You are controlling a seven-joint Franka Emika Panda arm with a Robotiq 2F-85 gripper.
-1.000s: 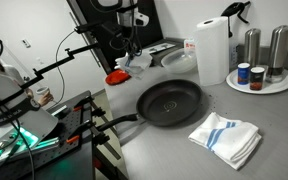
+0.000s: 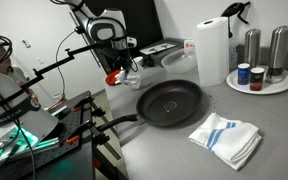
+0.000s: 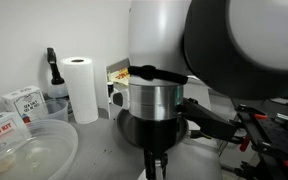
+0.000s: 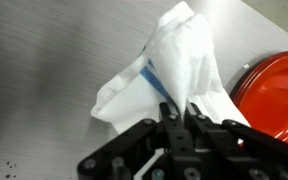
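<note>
A white cloth with a blue stripe [image 4: 149, 84] hangs from my gripper, which is shut on a bunched part of it in the wrist view. Its lower part spreads over the grey counter. In exterior view 1 the held cloth [image 2: 131, 78] is a small white shape under the gripper [image 2: 124, 64], at the far left end of the counter. A second white cloth with blue stripes [image 2: 225, 138] lies folded at the front right.
A red dish [image 4: 276, 96] sits right beside the held cloth. A black pan [image 2: 170, 103] stands mid-counter, with a paper towel roll [image 2: 213, 55] and a clear bowl [image 2: 180, 62] behind it. Shakers and mills stand on a white plate [image 2: 283, 86] at the back right.
My gripper has moved left and lower, carrying the cloth down toward the counter near the red dish. The folded cloth and the pan have stayed put.
</note>
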